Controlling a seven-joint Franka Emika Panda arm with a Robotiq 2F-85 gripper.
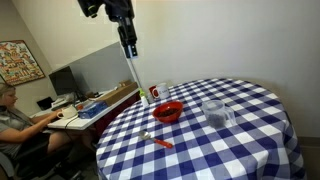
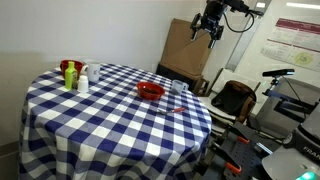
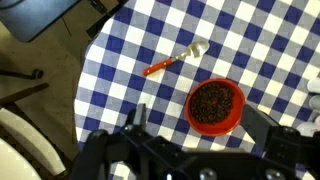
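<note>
High above the table, my gripper hangs clear of everything. Its two fingers stand wide apart in the wrist view, open and empty. Below it lies a red bowl filled with small dark brown pieces, on the blue-checked cloth. A spoon with an orange-red handle and a metal head rests flat beside the bowl. The clear plastic container stands on the cloth to the right of the bowl in exterior view 1.
A yellow-green bottle, a white bottle, a white mug and a red mug cluster at one end of the table. A person sits at a desk on the left. Much of the cloth is bare.
</note>
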